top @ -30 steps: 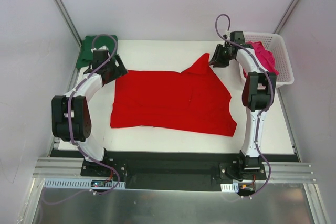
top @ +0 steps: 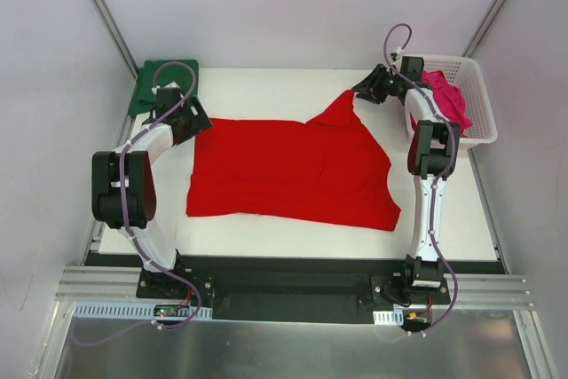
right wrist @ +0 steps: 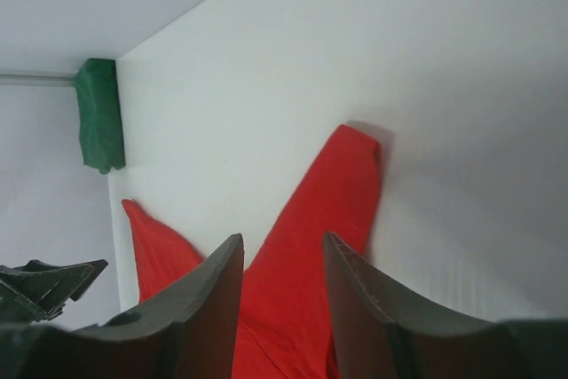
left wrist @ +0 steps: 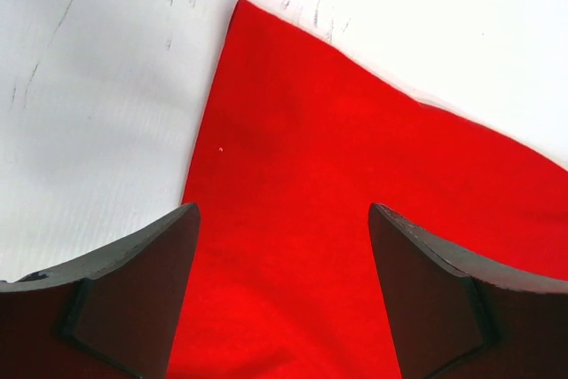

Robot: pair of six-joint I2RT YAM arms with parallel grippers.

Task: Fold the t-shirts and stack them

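Note:
A red t-shirt (top: 284, 175) lies spread flat across the white table, its upper right part rising to a point. My left gripper (top: 197, 114) is open above the shirt's upper left corner; the left wrist view shows that corner (left wrist: 257, 59) beyond the open fingers. My right gripper (top: 362, 88) is open beside the upper right tip, which shows in the right wrist view (right wrist: 351, 161) ahead of the fingertips. A folded green cloth (top: 146, 90) lies at the back left.
A white basket (top: 479, 104) holding red-pink cloth (top: 448, 95) stands at the back right, under my right arm. Bare table (top: 266, 86) lies behind the shirt and in a strip along the front edge.
My right gripper has shifted toward the back. My left arm has moved slightly, its gripper staying over the same corner. The shirt looks unchanged.

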